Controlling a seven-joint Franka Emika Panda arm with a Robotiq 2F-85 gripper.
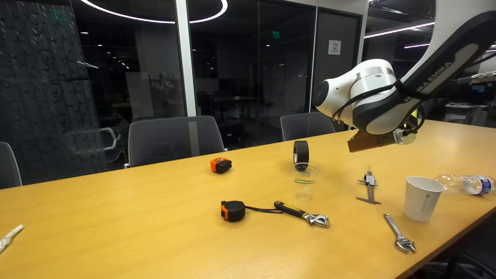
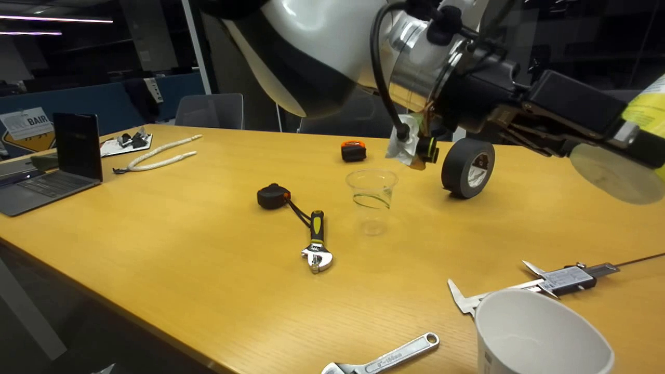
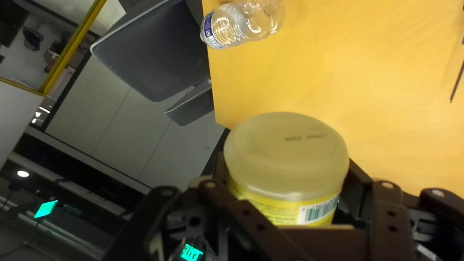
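Note:
In the wrist view a pale, rounded end of a yellow-labelled container faces the camera, a barcode on its side. My gripper is shut on this container, its dark fingers on either side of it. Exterior view 2 shows the container at the right edge, cut off by the frame and tilted well over, held above the table. From exterior view 1 only a small part of the container shows behind the arm, and the fingers are mostly hidden there.
Below stand a white cup, a caliper, a clear cup and a tape roll. Two wrenches, two tape measures and a lying bottle are spread around. The table's left half is mostly clear.

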